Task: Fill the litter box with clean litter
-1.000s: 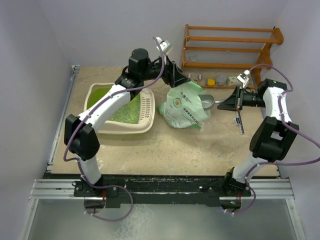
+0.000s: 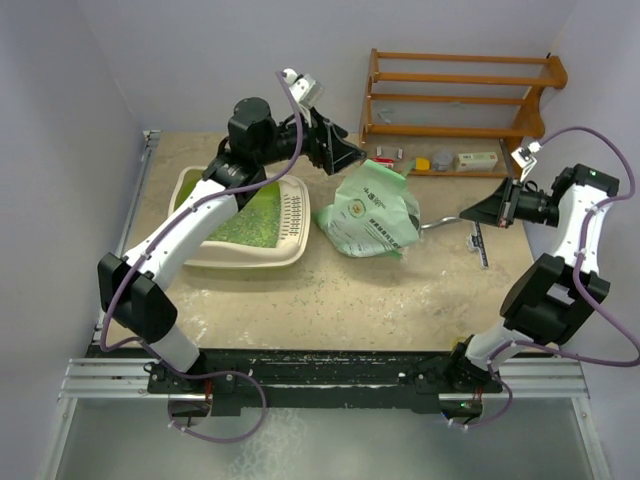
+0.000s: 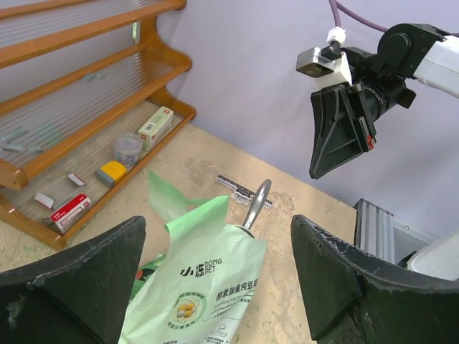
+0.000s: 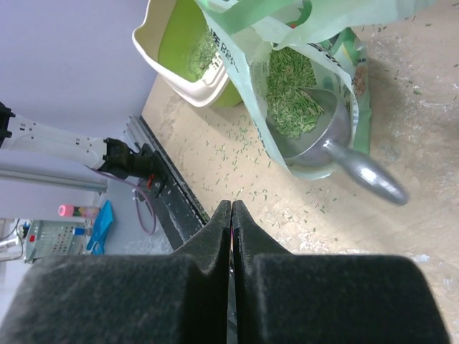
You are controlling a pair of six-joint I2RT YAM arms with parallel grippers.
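The green-and-white litter bag [image 2: 368, 212] stands mid-table with its mouth towards the right. Inside it, the right wrist view shows green pellet litter [image 4: 290, 82] and a grey metal scoop [image 4: 337, 129], whose handle sticks out of the mouth. My right gripper is shut, nothing between its fingers, apart from that handle. Above and left of the bag's top, my left gripper [image 2: 346, 164] is open; the bag's upper edge [image 3: 204, 222] shows beyond its spread fingers [image 3: 118, 251]. To the left sits the cream litter box [image 2: 293, 222], with green litter [image 2: 255, 218] across its bottom.
A wooden rack [image 2: 460, 78] stands along the back, small boxes and a yellow item [image 2: 422, 164] at its foot. On the right lies a dark, slim tool [image 2: 481, 245]. The table's front middle is clear.
My right gripper has let go of the scoop and drawn back right; the scoop now rests in the bag. The gripper's fingers then closed next to the scoop's handle and didn't catch it. My left gripper has moved left, off the bag's top.
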